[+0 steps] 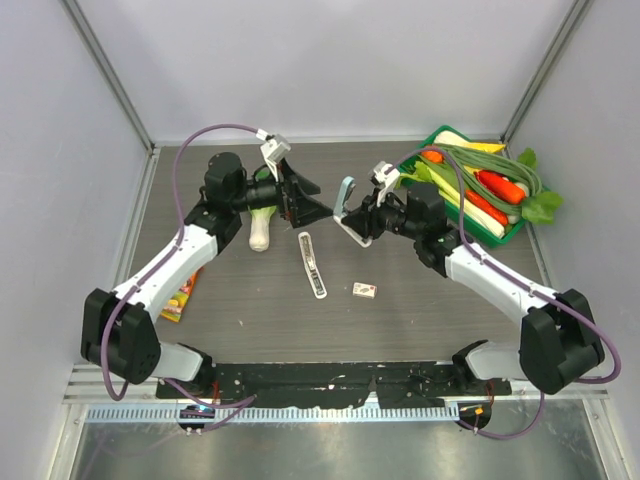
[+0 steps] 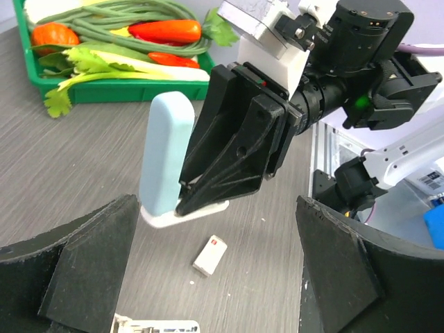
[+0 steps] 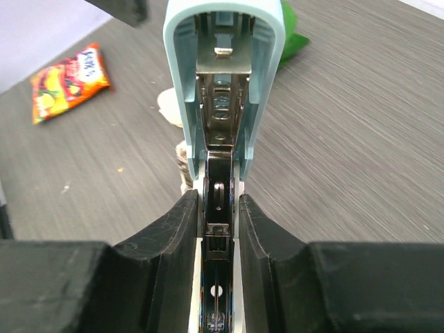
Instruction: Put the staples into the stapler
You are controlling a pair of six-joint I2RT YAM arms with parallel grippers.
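Observation:
The stapler (image 1: pixel 345 195) is folded open, its light-blue upper arm (image 2: pixel 166 149) raised from the white base (image 2: pixel 186 216). My right gripper (image 1: pixel 364 220) is shut on it above the table. In the right wrist view the metal channel (image 3: pixel 219 187) runs between the fingers, facing up; whether staples lie in it, I cannot tell. My left gripper (image 1: pixel 326 202) is open and empty, just left of the stapler and apart from it. A small white box (image 1: pixel 364 290), its contents hidden, lies on the table in front.
A long white strip-like object (image 1: pixel 312 265) lies on the table below the grippers. At the back right stands a green basket (image 2: pixel 104 91) of vegetables. A leek-like vegetable (image 1: pixel 260 230) and a snack packet (image 3: pixel 69 82) lie to the left. The front middle of the table is mostly bare.

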